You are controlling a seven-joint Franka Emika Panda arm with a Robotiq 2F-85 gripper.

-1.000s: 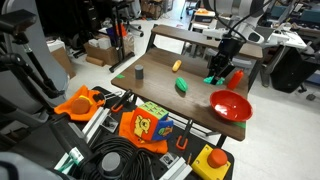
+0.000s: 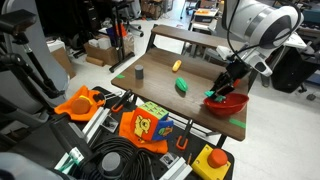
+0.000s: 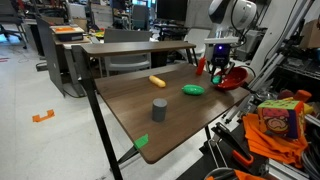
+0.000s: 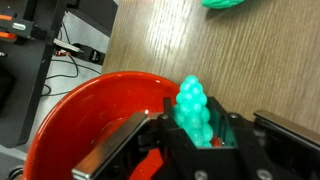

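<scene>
Held in my gripper is a small green object (image 4: pixel 193 112) with a knobbly, glossy surface; the fingers are shut on it. In the wrist view it overlaps the right edge of the red bowl (image 4: pixel 90 105), so part of the rim is hidden behind it. From the first exterior view, the gripper (image 2: pixel 213 97) hangs above the left part of the bowl (image 2: pixel 232 104), which sits near the table's right end. Another green object (image 2: pixel 181 85) lies on the wooden table to the left.
A yellow object (image 3: pixel 157 81) and a grey cylinder (image 3: pixel 159 109) stand farther along the table (image 3: pixel 130 97). A red item (image 3: pixel 199 66) is near the arm. Bare wood separates these things. Cables and pieces of orange cloth (image 2: pixel 145 128) lie beyond the table's edge.
Over the last second my gripper has moved right and toward the camera with the green object, from beside the red bowl to above its left part. The bowl has tilted and moved a little to the left.
</scene>
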